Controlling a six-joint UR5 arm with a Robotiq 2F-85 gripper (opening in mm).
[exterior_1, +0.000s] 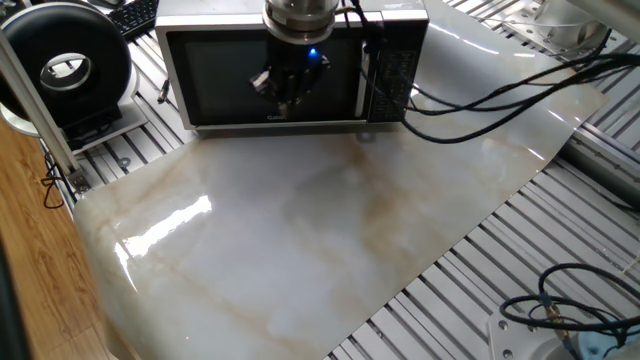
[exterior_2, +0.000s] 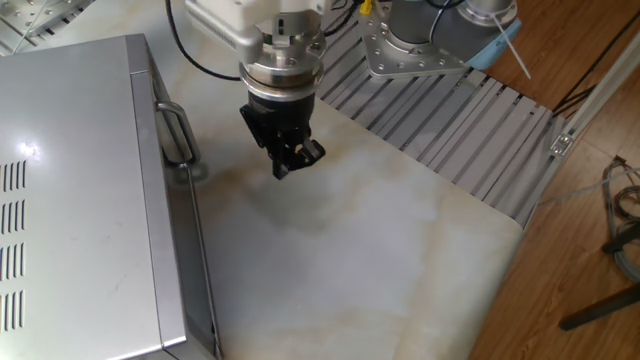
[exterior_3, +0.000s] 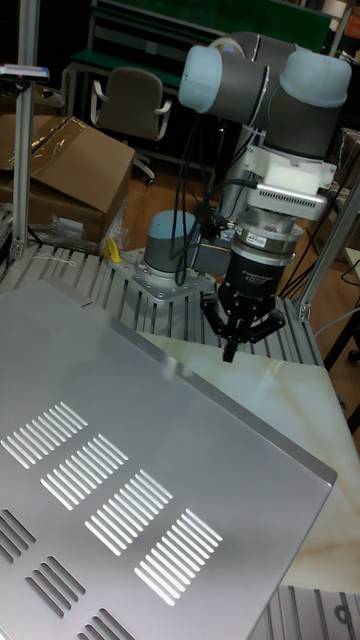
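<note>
The silver microwave (exterior_1: 180, 75) has a dark front with its door shut. Its handle (exterior_2: 182, 128) stands out from the front near one end. In front of the door hangs my black gripper (exterior_1: 284, 98), pointing down above the marbled sheet. A gap separates the gripper (exterior_2: 293, 162) from the handle in the second exterior view. The third exterior view has the gripper (exterior_3: 230, 350) beyond the microwave's top (exterior_3: 107, 373). No object shows at its fingertips, though their spacing is too dark and small to judge.
A marbled sheet (exterior_1: 270, 230) covers much of the slatted table and is bare before the microwave. Black cables (exterior_1: 500, 95) trail from the arm to the right. A round black device (exterior_1: 100, 60) stands left of the microwave.
</note>
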